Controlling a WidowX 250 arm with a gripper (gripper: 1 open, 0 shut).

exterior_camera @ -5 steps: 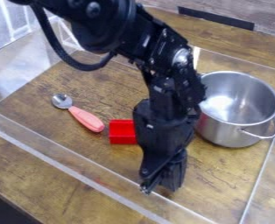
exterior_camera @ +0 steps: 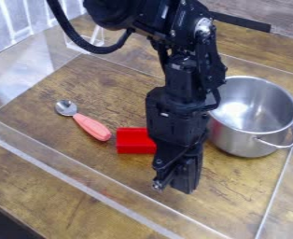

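Note:
My black gripper (exterior_camera: pixel 174 179) hangs low over the wooden table at centre front, seen from behind the arm's body, shut, with nothing visible between its fingers. Just left of it lies a red block (exterior_camera: pixel 134 140), partly hidden behind the arm. A steel pot (exterior_camera: pixel 255 131) with side handles stands to the right, close to the arm. A spoon with a pink handle (exterior_camera: pixel 90 125) lies on the left.
The wooden table (exterior_camera: pixel 49 187) is clear at the front left and along the front. A transparent border runs round the work area. A wooden wall edge is at the back right.
The gripper has risen a little from its lower place near the front. The red block, pot and spoon look unmoved.

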